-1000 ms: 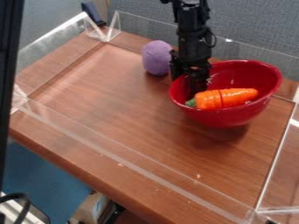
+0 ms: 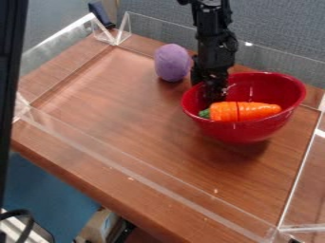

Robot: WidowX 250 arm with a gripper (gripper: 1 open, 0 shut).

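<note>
A red bowl (image 2: 260, 133) sits on the wooden table at the back right, with an orange carrot (image 2: 254, 110) lying inside it, its green end to the left. My black gripper (image 2: 211, 90) reaches down into the bowl's left side, behind the carrot; its fingertips are dark and partly hidden, so whether it is open or shut is unclear. A purple round object (image 2: 173, 63) sits just left of the gripper, outside the bowl.
Clear low walls edge the wooden table (image 2: 114, 123). The middle and left of the table are free. A grey wall stands behind, and a blue floor shows at the lower left.
The bowl and carrot have shifted very slightly, and my gripper has moved a little with them. The purple object looks unmoved.
</note>
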